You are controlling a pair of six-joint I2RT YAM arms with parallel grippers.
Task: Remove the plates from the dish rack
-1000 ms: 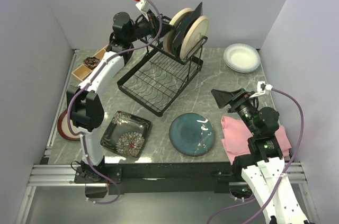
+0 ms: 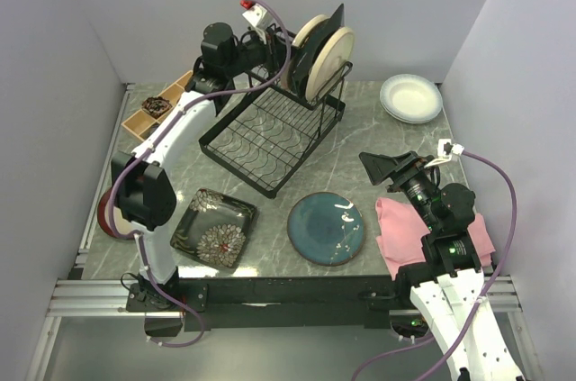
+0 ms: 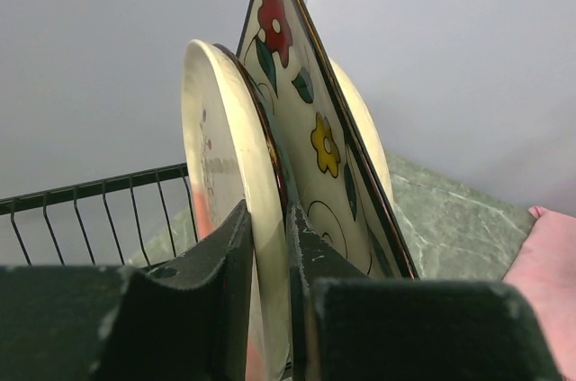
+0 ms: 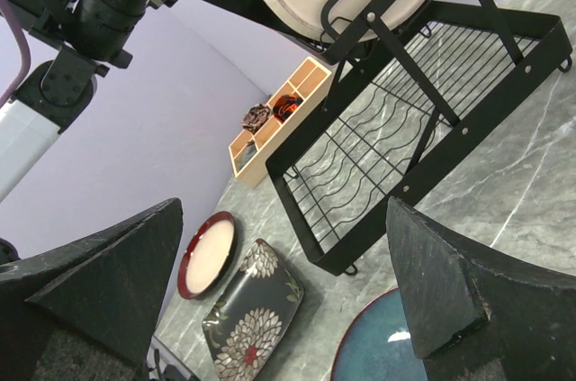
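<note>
The black two-tier dish rack (image 2: 270, 178) holds several upright plates on top. My left gripper is shut on the cream-rimmed plate (image 3: 225, 147) at their left end. Behind it stands a flowered square plate (image 3: 306, 129). My right gripper (image 2: 378, 165) hangs open and empty over the right side of the table; in its wrist view the rack's lower tier (image 4: 351, 183) shows bare.
On the table lie a blue plate (image 2: 326, 228), a square dark plate (image 2: 214, 228), a red-rimmed plate (image 2: 111, 219), white plates (image 2: 410, 98), a pink cloth (image 2: 400, 237) and a wooden compartment box (image 2: 144, 124).
My left gripper and wrist have shifted slightly to the right at the top of the rack. The right arm stays where it was.
</note>
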